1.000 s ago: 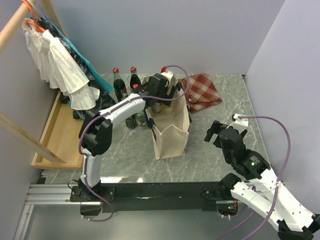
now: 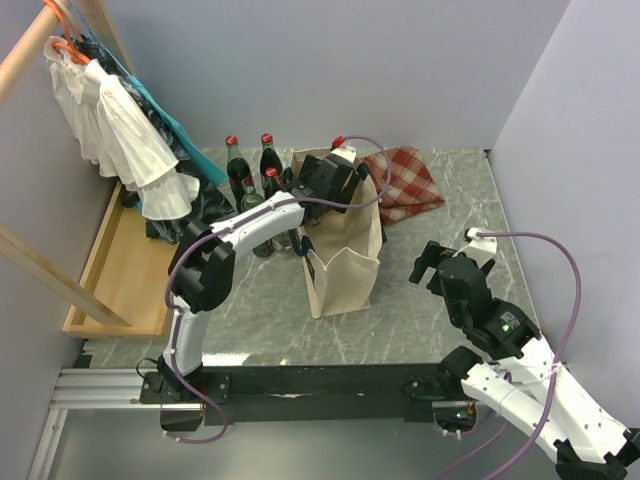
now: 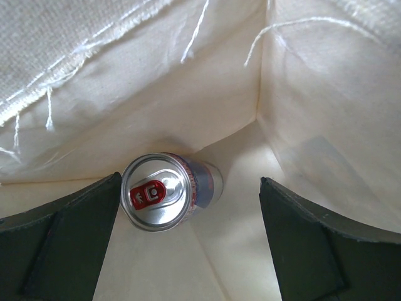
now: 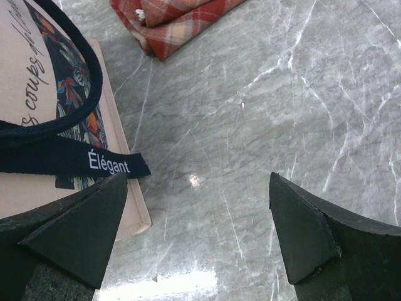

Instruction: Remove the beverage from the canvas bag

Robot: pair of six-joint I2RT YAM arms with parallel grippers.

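Note:
The cream canvas bag (image 2: 345, 280) stands open on the marble counter, its mouth facing up. Inside it, in the left wrist view, a drink can (image 3: 156, 192) lies tilted against the bag's wall, its silver lid with a red pull tab towards the camera. My left gripper is over the bag's far part, open, its fingers (image 3: 81, 235) apart with the can beyond them, nearer the left one. From above, the left arm hides the can. My right gripper hangs open over bare counter to the right of the bag, nothing between its fingers.
Several dark bottles (image 2: 238, 168) with red caps stand close to the bag's left side. A red checked cloth (image 2: 408, 187) lies behind it on the right. Dark straps (image 4: 69, 157) stick out from the bag's side. The counter (image 4: 213, 144) right of the bag is clear.
My left gripper has shifted slightly to the right and towards the front over the bag. The right arm has stayed still, and the bag has hardly moved.

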